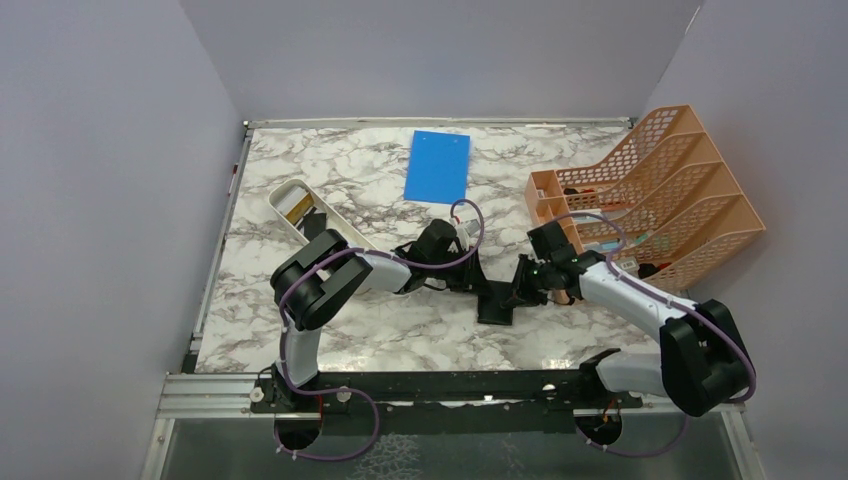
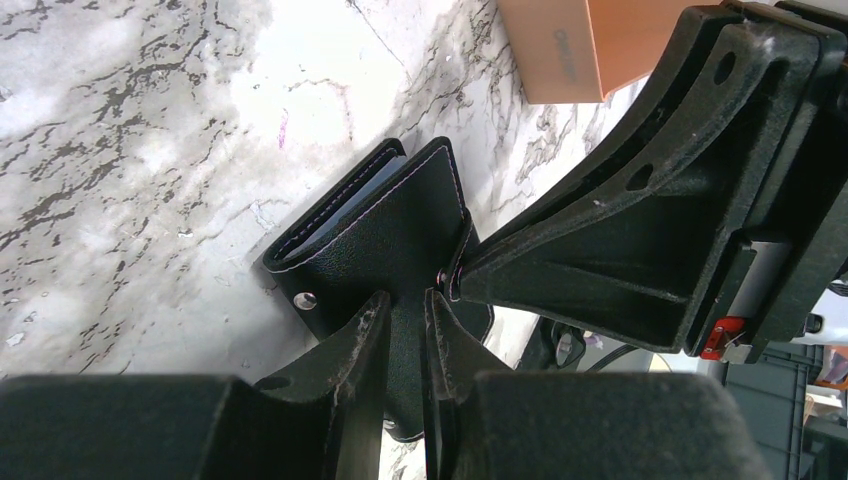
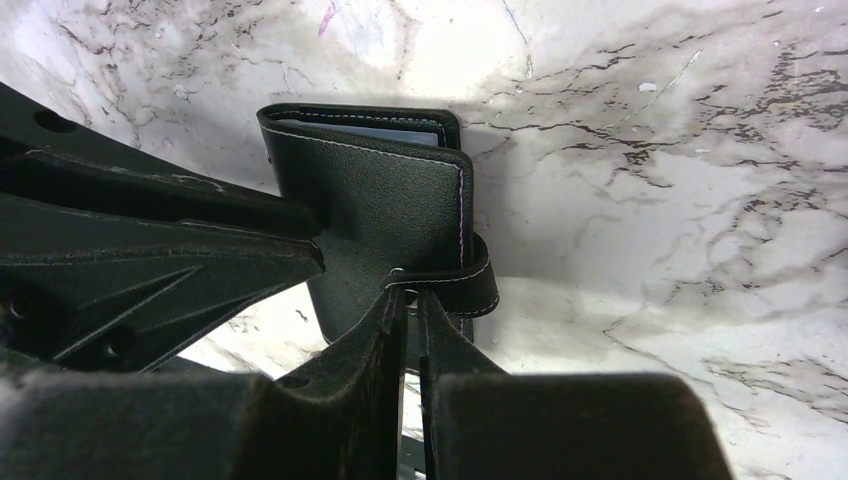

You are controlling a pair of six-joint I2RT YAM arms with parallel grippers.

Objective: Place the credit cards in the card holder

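The black card holder (image 1: pixel 495 304) lies on the marble table between both arms. Its top mouth gapes a little in both wrist views, and a pale edge (image 2: pixel 352 200) shows inside; I cannot tell whether that is a card. My left gripper is shut on the holder near its left side, dark leather showing between the fingers. A short snap strap (image 3: pixel 458 290) wraps the holder's right edge. At the strap's snap end sits my right gripper, a narrow gap between its fingers. Whether the strap is pinched there is unclear.
A white tray (image 1: pixel 352 233) with a yellowish item and a dark item stands at the left. A blue sheet (image 1: pixel 437 166) lies at the back. The orange rack (image 1: pixel 690 185) with several compartments stands close behind the right arm. Table in front of the holder is bare.
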